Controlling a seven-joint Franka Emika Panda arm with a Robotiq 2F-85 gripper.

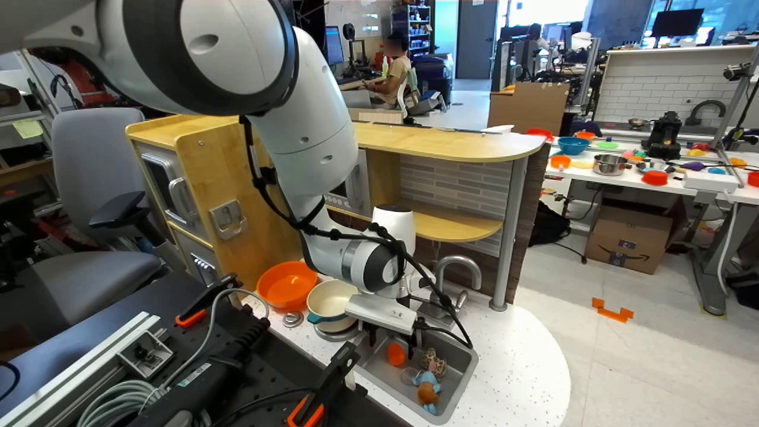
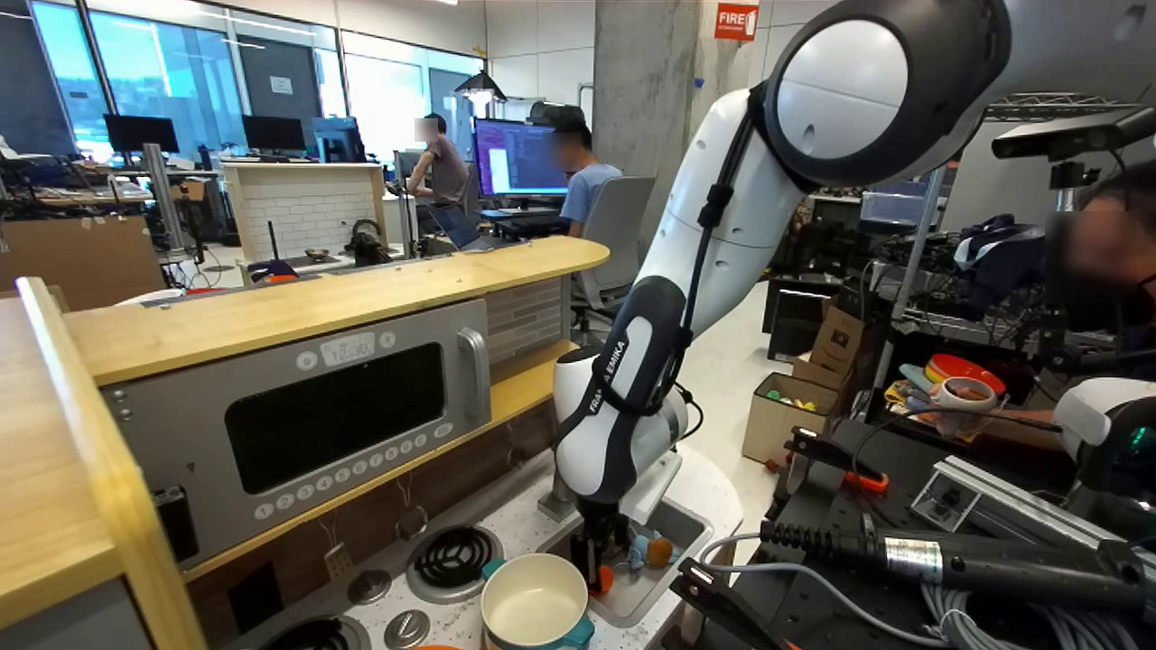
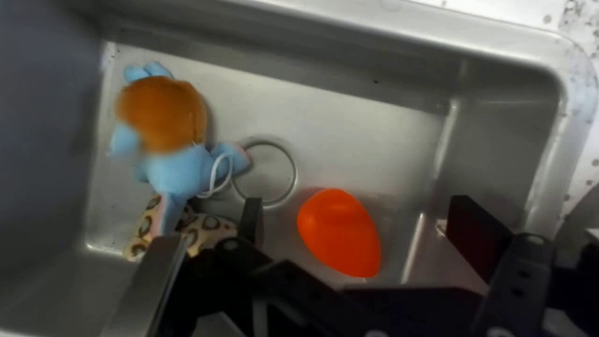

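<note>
My gripper stands open over the sink, with one finger on each side of an orange egg-shaped toy (image 3: 339,233) in the wrist view. Whether the fingers are level with the orange toy, I cannot tell. The toy lies on the floor of the metal sink (image 3: 359,123), close to one end wall. Toward the other end rest a light-blue plush with a brown-orange head (image 3: 163,115) and a leopard-spotted plush (image 3: 205,230), the blue one partly over the spotted one. In exterior view 1 the gripper (image 1: 391,340) reaches down at the sink's stove-side end.
Beside the sink a cream pot (image 1: 332,299) with teal handles sits on a burner, and an orange bowl (image 1: 287,284) stands behind it. A faucet (image 1: 459,267) rises at the sink's back edge. White counter (image 1: 523,363) to the right is clear.
</note>
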